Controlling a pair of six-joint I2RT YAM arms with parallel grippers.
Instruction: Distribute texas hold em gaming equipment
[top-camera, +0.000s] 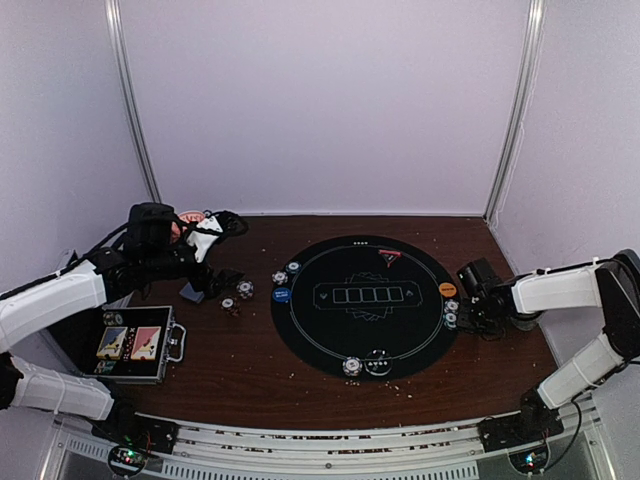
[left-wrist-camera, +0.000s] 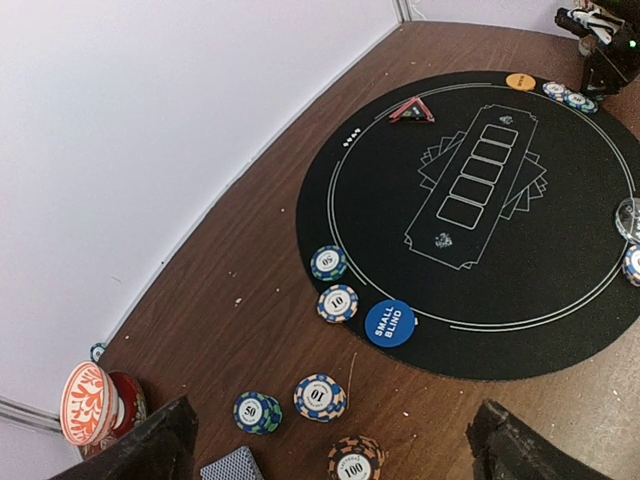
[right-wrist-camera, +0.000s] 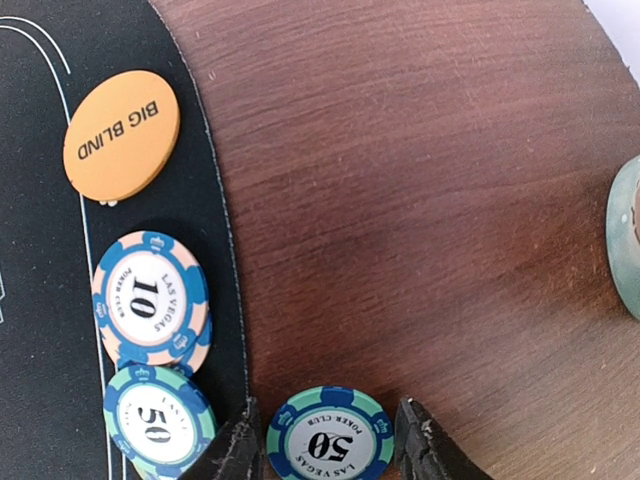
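At the right edge of the black poker mat (top-camera: 360, 340), my right gripper is low on the wood, its fingers either side of a green-and-blue 50 chip (right-wrist-camera: 330, 430); whether they grip it is unclear. A 10 chip (right-wrist-camera: 145, 295), another 50 chip (right-wrist-camera: 158, 422) and the orange big blind button (right-wrist-camera: 122, 135) lie on the mat beside it. My left gripper hangs open at the left, above stacks of 50 (left-wrist-camera: 257, 410), 10 (left-wrist-camera: 320, 396) and 100 (left-wrist-camera: 355, 462) chips. The blue small blind button (left-wrist-camera: 390, 323) lies on the mat's left side.
An open metal case (top-camera: 130, 365) with cards sits at the front left. A red-and-white container (left-wrist-camera: 88, 400) stands at the back left, and a pale round object (right-wrist-camera: 625, 235) right of my right gripper. The wood behind the mat is clear.
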